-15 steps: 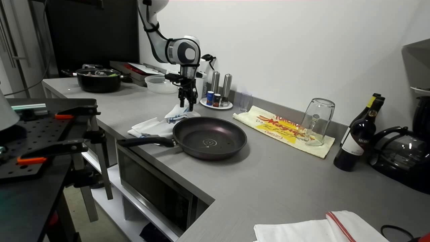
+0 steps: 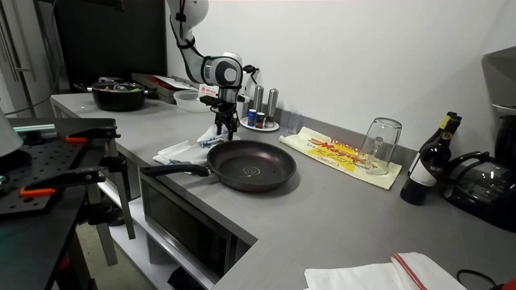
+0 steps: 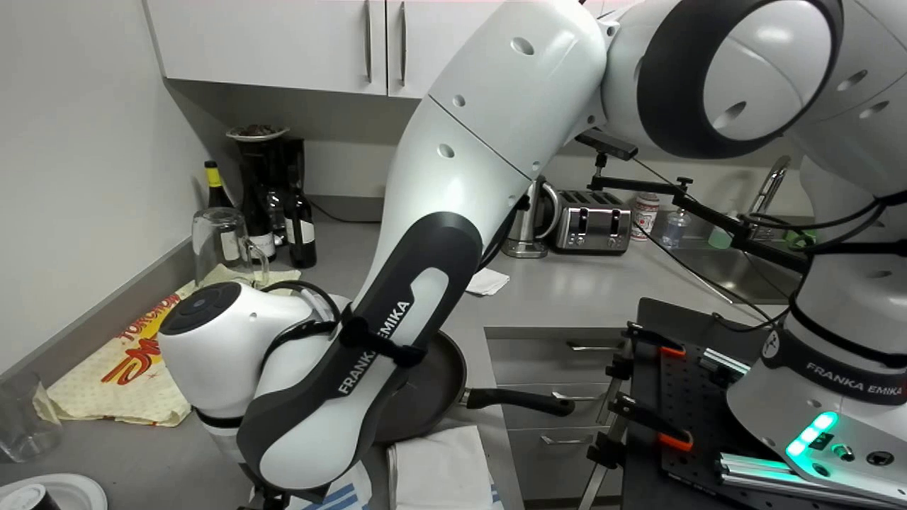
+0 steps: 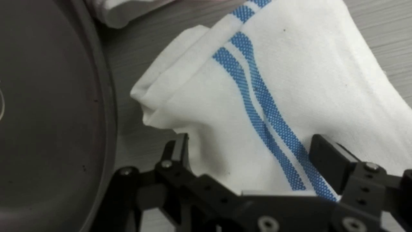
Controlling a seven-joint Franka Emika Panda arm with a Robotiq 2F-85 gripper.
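In the wrist view, my gripper is open low over a white towel with blue stripes (image 4: pixel 231 116), and part of that cloth lies between the spread fingers. The left finger (image 4: pixel 179 150) is by the towel's edge on the pan side; the other finger is over the cloth beyond the stripes. Whether the fingertips touch it I cannot tell. A dark frying pan (image 2: pixel 251 164) sits on the counter beside the towel, its black handle (image 2: pixel 174 169) reaching out over the counter's edge. Another folded white cloth (image 3: pixel 438 472) lies close to the pan.
Behind the gripper stands a white plate with small jars and steel mills (image 2: pixel 260 126). A yellow printed cloth (image 2: pixel 333 154) bears an upturned glass mug (image 2: pixel 382 145). Wine bottles (image 2: pixel 428 166) stand farther right. The counter right of the pan also holds a coffee maker.
My gripper has come down toward the striped towel and shifted slightly right in exterior view 1. The pan and the cloths look unmoved.
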